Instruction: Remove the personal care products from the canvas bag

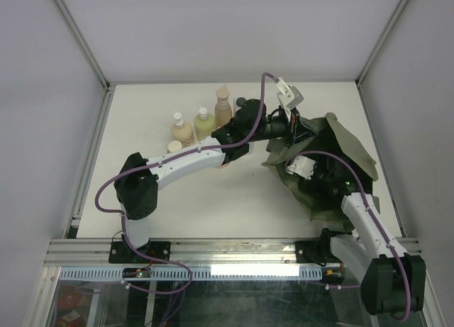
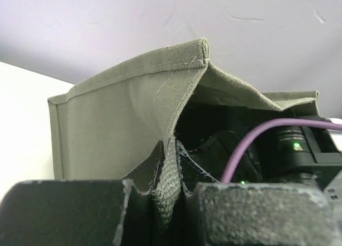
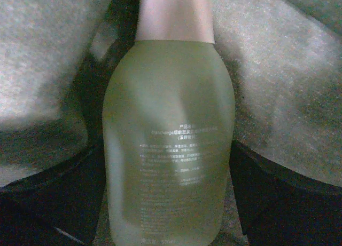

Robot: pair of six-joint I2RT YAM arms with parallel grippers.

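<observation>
The olive canvas bag [image 1: 355,140] gapes at the right of the table in the top view. My left gripper is shut on its rim, a strip of cloth [image 2: 179,112] pinched between the fingertips. Deep in the bag, my right gripper is open, one finger on each side of a pale green bottle [image 3: 171,102]. The bottle has a pinkish collar and white print. Whether both fingers touch it, I cannot tell. In the top view the right arm hides the bag's contents.
Out on the table stand a tan pump bottle [image 1: 183,132], a yellow-green pump bottle [image 1: 204,123], a brown bottle [image 1: 223,108] and several other containers, partly behind the left arm. The table's front middle [image 1: 234,206] is clear.
</observation>
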